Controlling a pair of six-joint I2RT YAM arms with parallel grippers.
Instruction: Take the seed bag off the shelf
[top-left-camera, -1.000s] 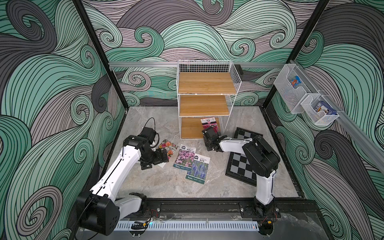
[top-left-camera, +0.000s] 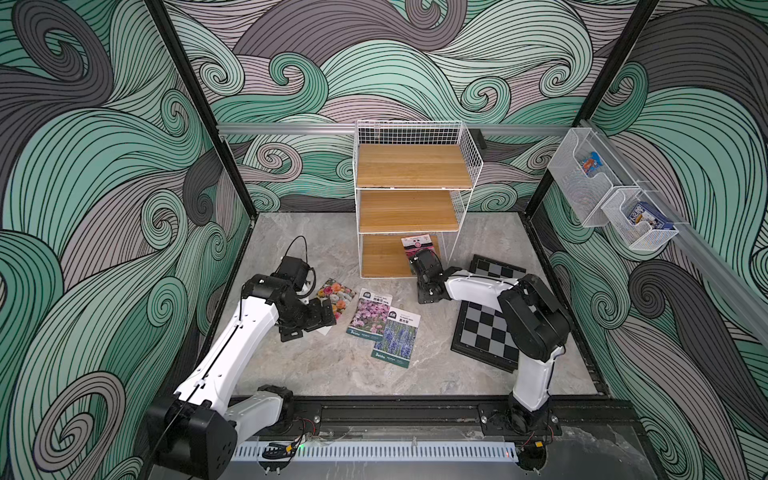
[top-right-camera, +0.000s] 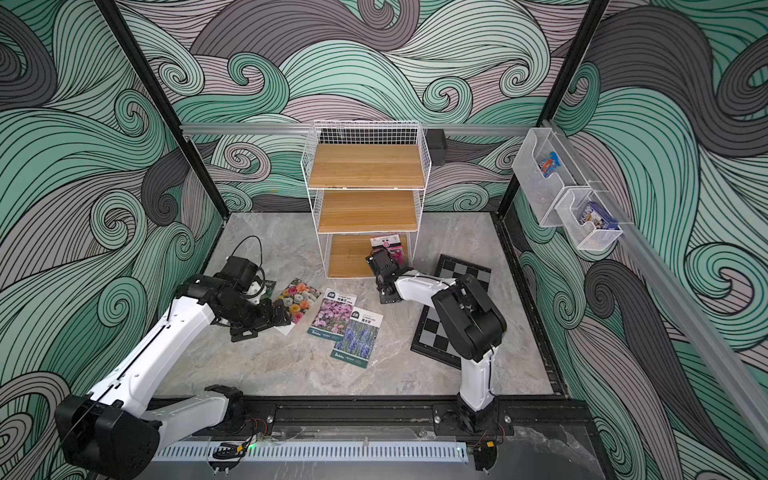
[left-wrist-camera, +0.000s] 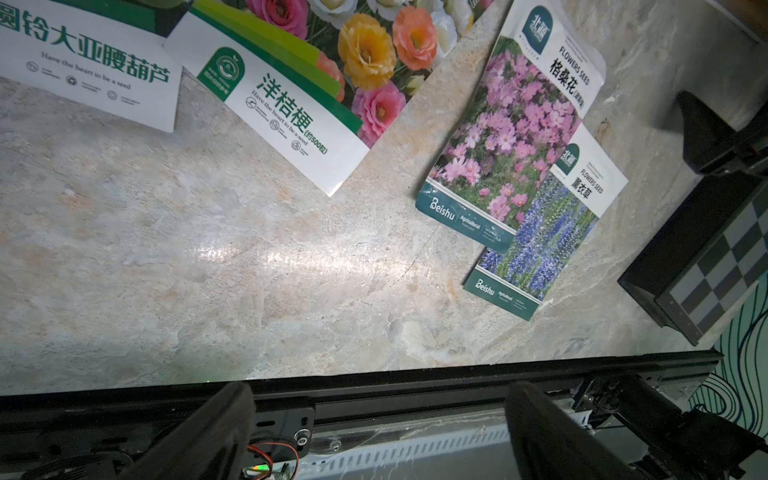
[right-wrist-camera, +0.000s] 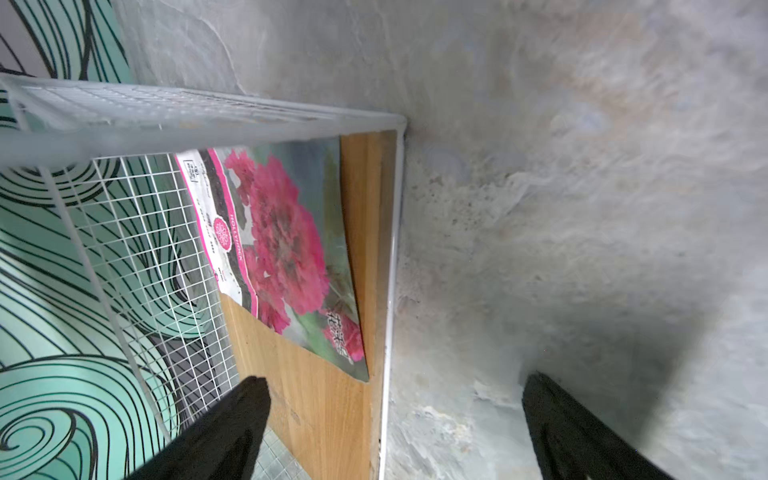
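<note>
On the bottom board of the white wire shelf (top-left-camera: 384, 256) lies a seed bag (right-wrist-camera: 280, 240) with a deep pink flower. Its upper end lies behind the shelf's side frame in the right wrist view. My right gripper is open at the front of that bottom level, and the edge of the board runs between its spread fingers. Nothing is held there, and the bag is apart from the fingertips. Over the left part of the table, my left gripper also stands open, with nothing between its fingers.
Several other seed bags lie on the table, among them a pink-flowered one (left-wrist-camera: 516, 132) overlapping a lavender one (left-wrist-camera: 552, 228). A checkered board (top-left-camera: 486, 332) sits under the right arm. Both upper shelves are empty. Wire baskets (top-left-camera: 640, 232) hang on the right wall.
My right gripper has shifted slightly to the right and turned a little at the shelf front. The left arm has moved slightly. The seed bag stays on the bottom board.
</note>
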